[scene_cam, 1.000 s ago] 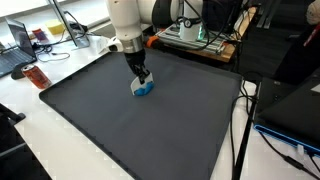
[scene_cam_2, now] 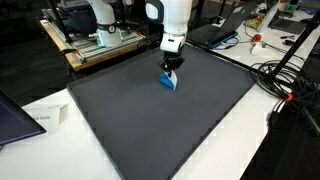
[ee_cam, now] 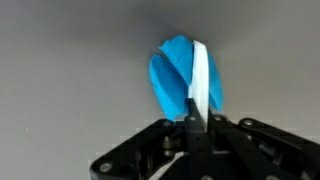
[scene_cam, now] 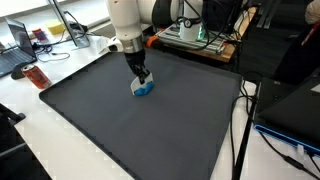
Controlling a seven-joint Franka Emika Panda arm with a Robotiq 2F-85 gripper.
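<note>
A small blue-and-white cloth-like piece (scene_cam: 143,88) rests on the dark table, below the arm. Exterior view 2 shows the blue part of this piece (scene_cam_2: 165,80) low on the surface, with a white part rising beside it. From the wrist, blue folds (ee_cam: 172,76) spread to either side of a narrow white strip (ee_cam: 200,75), which runs in between the fingertips. My gripper points down and is shut on that thin strip. The fingertips partly hide the near end of the piece.
Bare dark table surface (scene_cam: 150,125) lies in front and to both sides. A red can (scene_cam: 37,77) stands past the left edge, near a laptop (scene_cam: 18,45). Cables (scene_cam_2: 285,80) run beside the table.
</note>
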